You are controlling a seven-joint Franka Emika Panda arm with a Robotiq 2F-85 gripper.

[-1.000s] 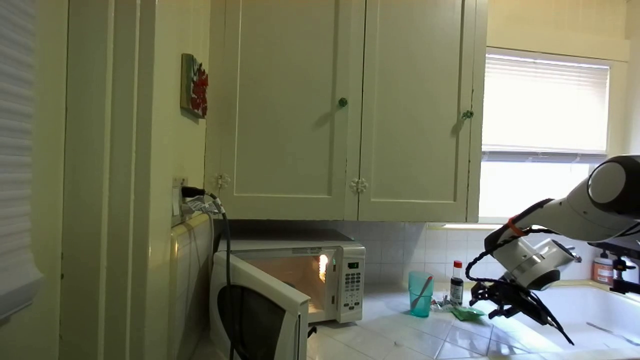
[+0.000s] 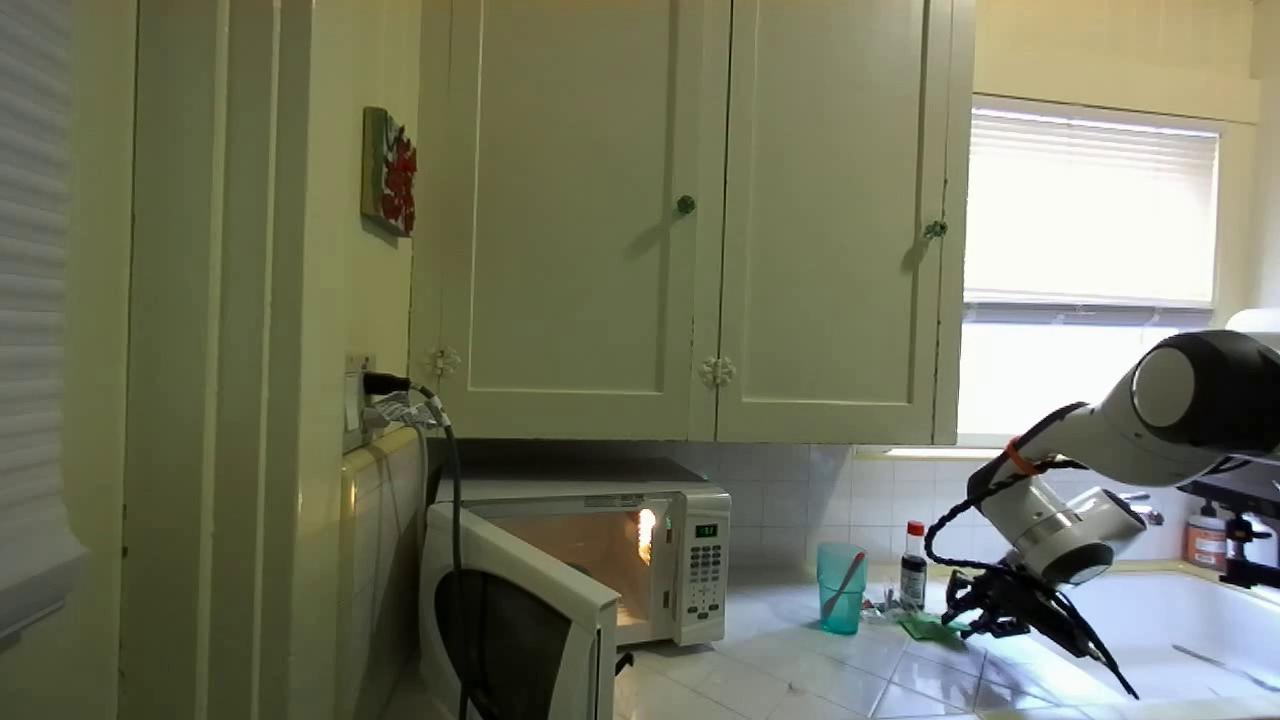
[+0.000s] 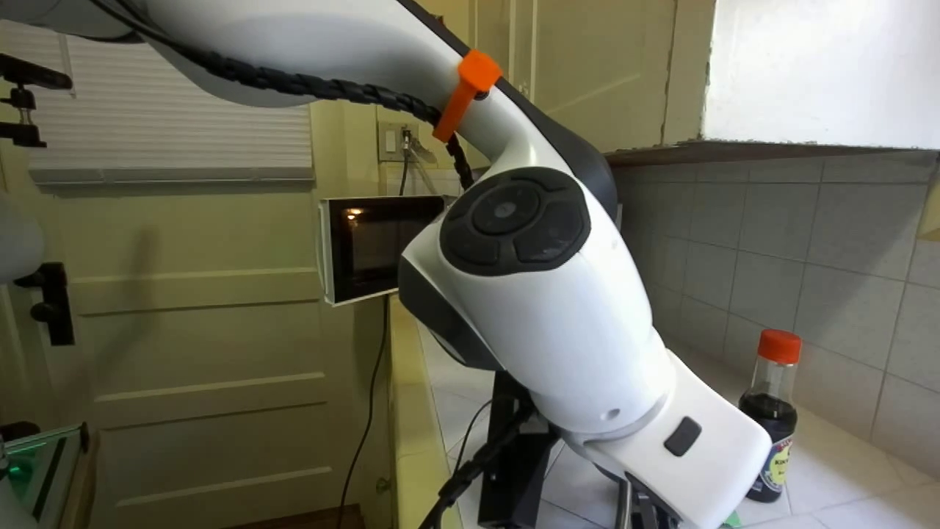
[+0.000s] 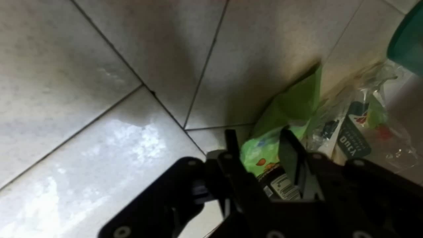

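Note:
A green packet (image 4: 269,150) with printed fruit and a barcode lies on the white tile counter. In the wrist view its near part shows between the two fingers of my gripper, which stand apart with a gap between them. Whether the fingertips touch the packet cannot be told. From the side, the gripper (image 2: 961,612) is low over the counter, right at the green packet (image 2: 933,626). In the second exterior view the arm's white wrist hides most of the gripper.
Beside the packet lies a clear plastic bag (image 4: 357,135). A teal cup (image 2: 842,588) and a red-capped sauce bottle (image 2: 914,574) stand close by. Further left is a microwave with its door (image 2: 528,612) swung open. The sink (image 2: 1182,624) lies to the right.
My arm has come slightly down and the gripper now overlaps the right part of the green packet. The cup, bottle and microwave have stayed put.

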